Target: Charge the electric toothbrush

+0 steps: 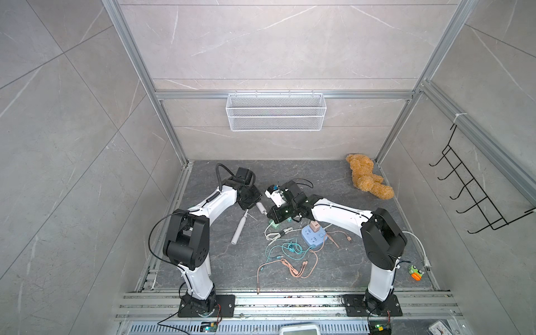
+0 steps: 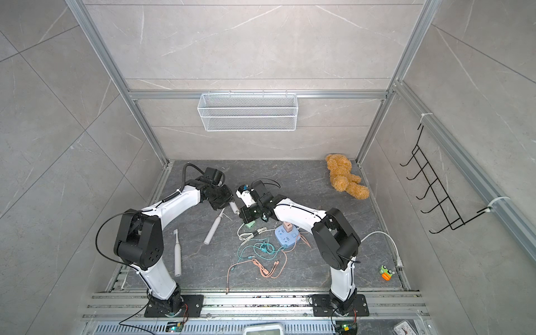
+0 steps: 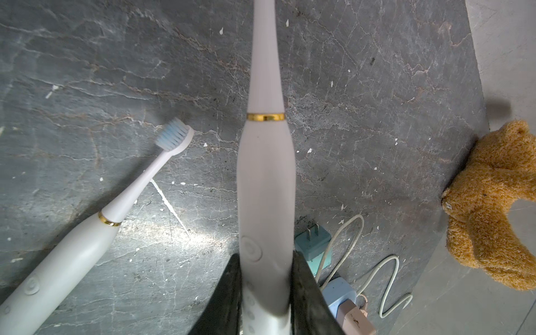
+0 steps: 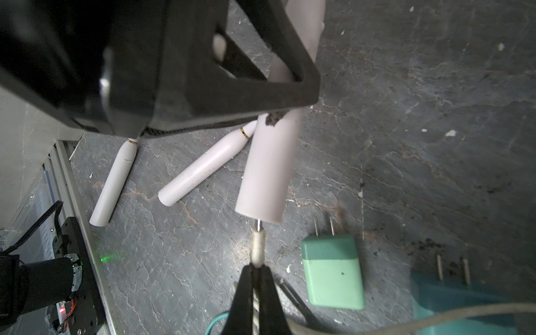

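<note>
A white toothbrush (image 3: pixel 265 184) with a gold ring is clamped in my left gripper. In the right wrist view, that toothbrush's handle (image 4: pixel 272 164) slants down past the left gripper's black fingers. My right gripper is shut on the white plug (image 4: pixel 258 248) of a charging cable. The plug's thin metal tip (image 4: pixel 258 225) points up at the handle's bottom face. Part of the tip shows below the rim; whether any of it is inside cannot be told. A second toothbrush (image 2: pixel 212 229) and a third toothbrush (image 2: pixel 177 255) lie on the table.
Just right of the plug are a green adapter (image 4: pixel 333 273) and a darker teal adapter (image 4: pixel 463 307), prongs up in view. A blue power strip (image 1: pixel 313 237) and tangled cables (image 1: pixel 293 248) cover the table's middle front. A teddy bear (image 1: pixel 365 176) lies at the back right.
</note>
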